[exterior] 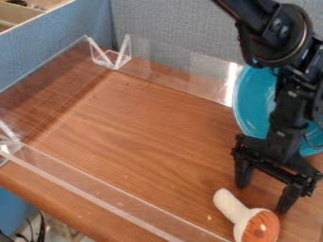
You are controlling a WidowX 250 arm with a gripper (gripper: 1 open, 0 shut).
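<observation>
My black gripper (265, 185) hangs low over the right side of the wooden table, its two fingers apart with no object visible between them. Just in front and below it lies a toy mushroom (255, 221) on its side, white stem toward the upper left and orange cap toward the lower right. Behind the arm, a blue bowl or basin (252, 99) at the back right is partly hidden.
Clear plastic barriers (108, 57) line the back, left and front edges of the wooden table (139, 132), whose middle is bare. A wooden bin (15, 13) sits beyond the blue padded wall at top left.
</observation>
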